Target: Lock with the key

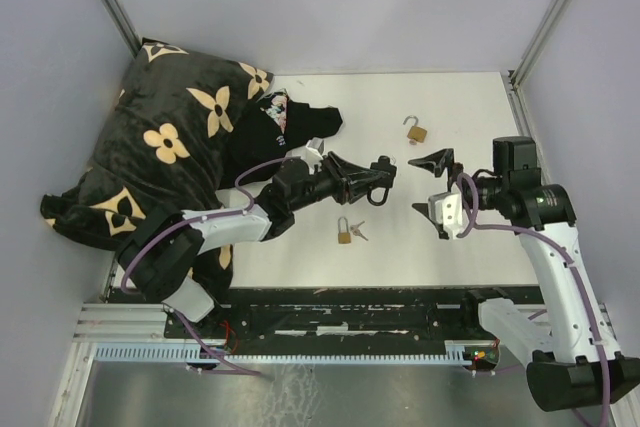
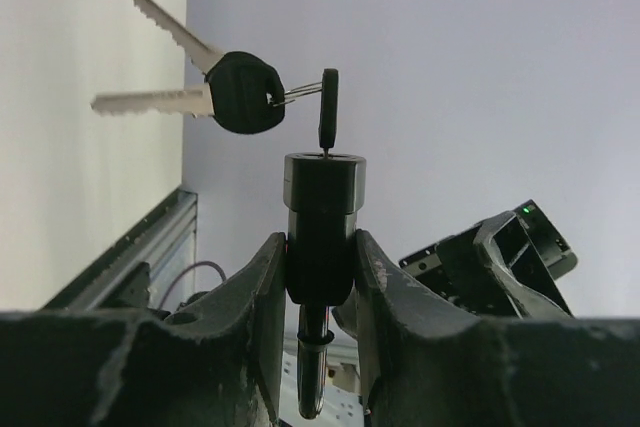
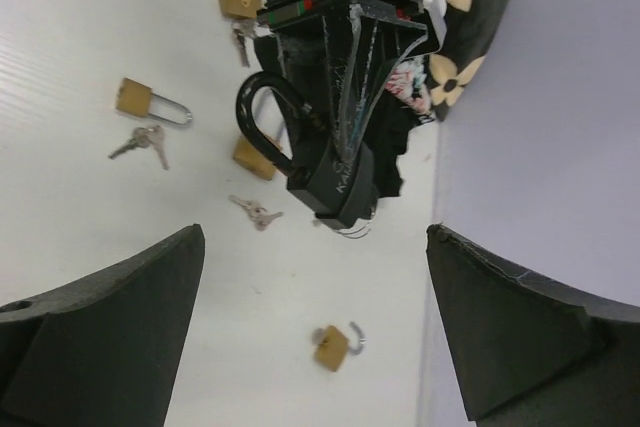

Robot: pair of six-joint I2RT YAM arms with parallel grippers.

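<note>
The black padlock (image 2: 322, 187) is clamped in my left gripper, above the table. A thin black key head (image 2: 328, 112) stands at the padlock's end, and a wire ring links it to a second black-headed key bunch (image 2: 245, 92) with two blades. The black shackle (image 3: 265, 107) curves from the padlock body in the right wrist view; whether it is locked I cannot tell. My right gripper (image 1: 424, 190) is open, apart from the padlock on its left, with nothing between its fingers.
A brass padlock (image 1: 344, 235) and keys (image 1: 358, 231) lie below the left gripper. Another brass padlock (image 1: 417, 134), its shackle open, lies farther back. A patterned dark cushion (image 1: 160, 137) and black cloth (image 1: 290, 125) fill the left side. The table's front right is clear.
</note>
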